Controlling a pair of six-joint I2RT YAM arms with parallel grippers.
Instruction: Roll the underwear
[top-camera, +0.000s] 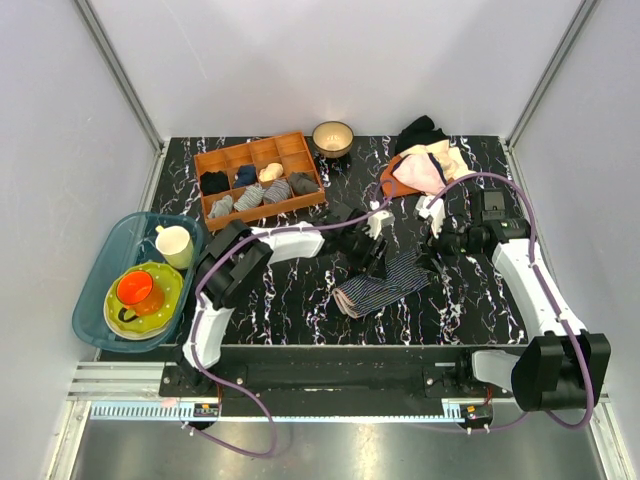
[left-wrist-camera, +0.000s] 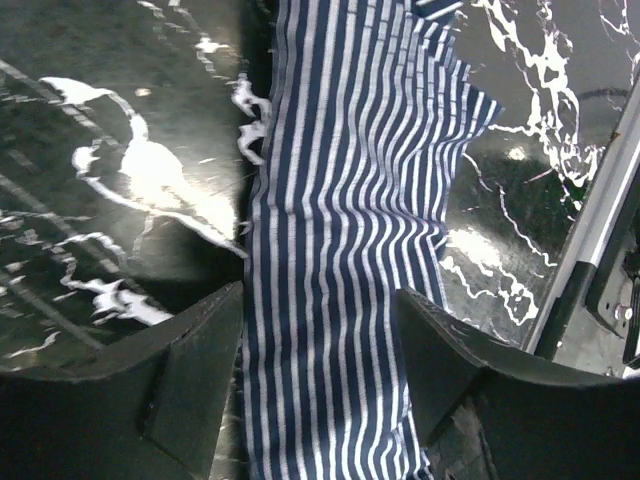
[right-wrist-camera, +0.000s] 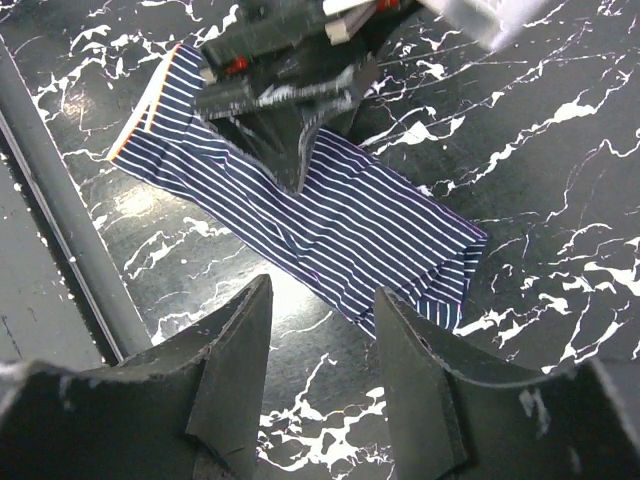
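Observation:
A navy-and-white striped pair of underwear (top-camera: 385, 292) lies folded into a long strip on the black marble table, its waistband at the lower left in the top view. My left gripper (top-camera: 374, 262) hangs open over it; in the left wrist view the cloth (left-wrist-camera: 330, 310) runs beneath and between the fingers. My right gripper (top-camera: 428, 255) is above the cloth's right end; in the right wrist view its fingers (right-wrist-camera: 225, 380) are apart with bare table between them, and the whole cloth (right-wrist-camera: 350, 240) shows beyond, partly hidden by the left gripper.
An orange divided box (top-camera: 228, 165) of rolled clothing stands at the back left, a bowl (top-camera: 332, 139) at the back middle, a clothing pile (top-camera: 430, 165) at the back right. A blue bin (top-camera: 110, 250) with dishes is at the left. The table's front edge is close below the cloth.

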